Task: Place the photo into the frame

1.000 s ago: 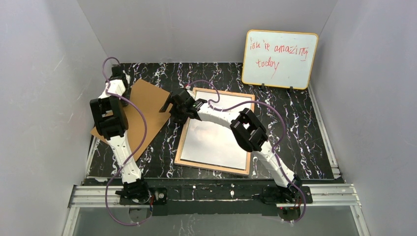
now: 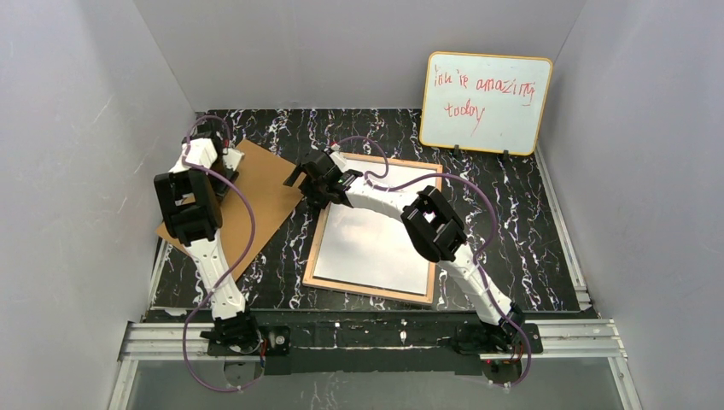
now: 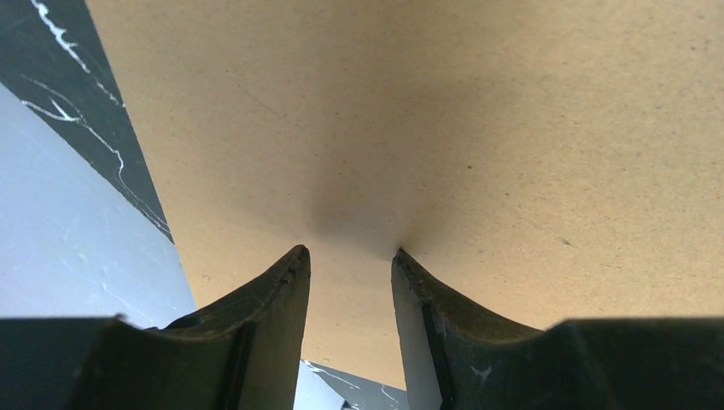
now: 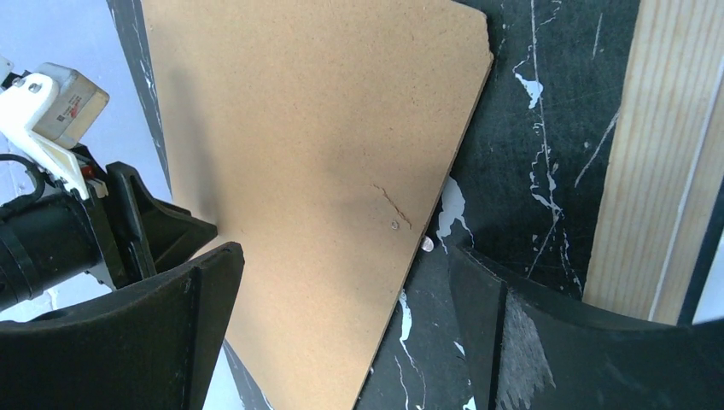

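Observation:
A brown board (image 2: 265,188) lies askew on the left of the black marble table. My left gripper is low over it, its fingertips at the surface with a small gap between them. The wooden frame (image 2: 371,293) with a white interior lies to the right. My right gripper is open at the board's right edge, between it and the frame's left rail (image 4: 636,171), with nothing visibly held.
A whiteboard (image 2: 485,98) with red writing stands on clips at the back right. Grey walls enclose the table. Bare table shows at the right and between board and frame.
My left gripper has moved slightly toward the front and right over the board. The right gripper has shifted very little.

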